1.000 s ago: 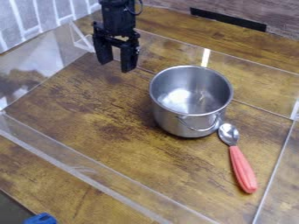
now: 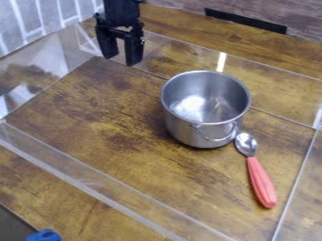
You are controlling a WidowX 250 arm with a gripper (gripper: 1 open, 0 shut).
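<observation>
My black gripper [image 2: 120, 44] hangs at the top left, over the far left part of the wooden table [image 2: 94, 141], with its fingers open and nothing visible between them. A steel pot [image 2: 201, 105] with a wire handle stands right of the middle, apart from the gripper. To its right lies a spoon [image 2: 259, 181] with a red handle and a silver bowl end, pointing toward the pot.
Clear low edging runs around the work area, along the left, back and front. The middle and near left of the table are bare. A small blue object [image 2: 43, 234] is at the bottom left corner, partly cut off.
The gripper has moved back and to the left, toward the far left corner, away from the pot. The pot and spoon have not moved.
</observation>
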